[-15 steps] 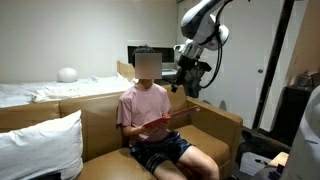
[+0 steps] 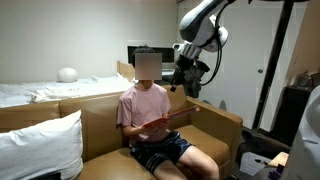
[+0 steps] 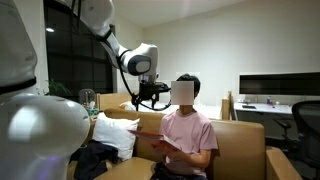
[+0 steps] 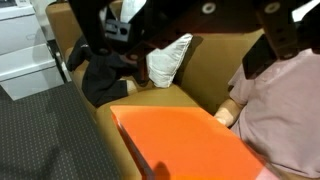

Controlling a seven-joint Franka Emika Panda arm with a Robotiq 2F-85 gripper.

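Observation:
A person in a pink T-shirt [image 2: 146, 105] sits on a tan sofa [image 2: 100, 150] and holds a flat orange-red object [image 2: 168, 119], perhaps a book or folder. From above, the wrist view shows its broad orange face [image 4: 195, 140] filling the lower middle. My gripper is open, its dark fingers standing wide apart at the top of that view. Nothing is between them. In exterior view 2 the gripper [image 3: 152, 101] hangs in the air near the person's head, above and apart from the orange object.
White pillows [image 2: 42, 150] lie at one end of the sofa, with dark cloth [image 3: 92, 160] close by. Behind the sofa is a surface with white bedding [image 2: 60, 92]. A desk with a monitor [image 3: 265, 84] and an office chair stand farther back. The person's head and arms are close to my arm.

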